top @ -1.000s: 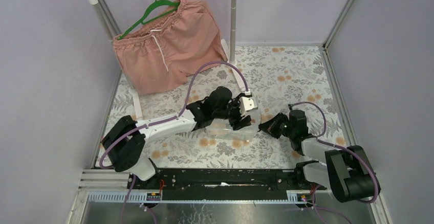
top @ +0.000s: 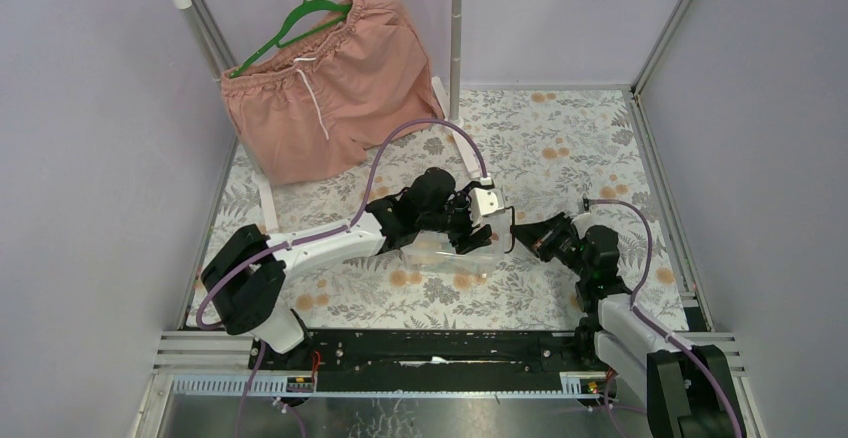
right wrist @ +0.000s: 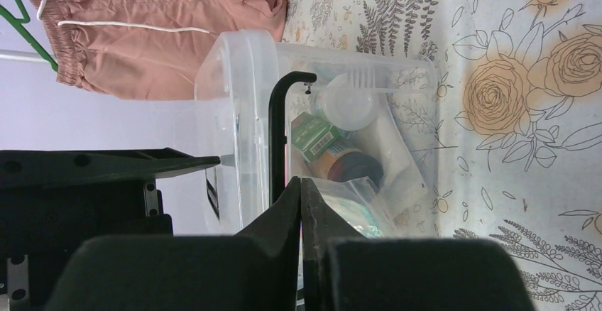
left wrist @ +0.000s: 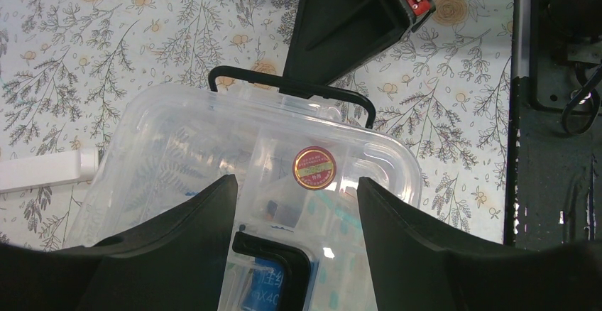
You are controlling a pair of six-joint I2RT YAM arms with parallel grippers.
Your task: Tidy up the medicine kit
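A clear plastic box with a lid (left wrist: 192, 137), the medicine kit, lies under my left gripper in the left wrist view. That gripper is open, its fingers (left wrist: 192, 219) apart above the lid with nothing held between them. A black handle (left wrist: 255, 78) swings out from the box's side. My right gripper is shut with its fingertips against this handle, seen at the side of the box in the top view. Through the clear wall in the right wrist view show a green box (right wrist: 312, 135), a dark-capped brown bottle (right wrist: 348, 163) and a white-lidded container (right wrist: 351, 101).
Pink shorts (top: 330, 98) hang from a rack behind the box, whose white foot (left wrist: 42, 171) lies near the box. Patterned table surface is clear at the right and in front (top: 570, 148).
My right gripper has shifted slightly right and back, and the black handle now stands out from the box's side. The left arm looks unmoved.
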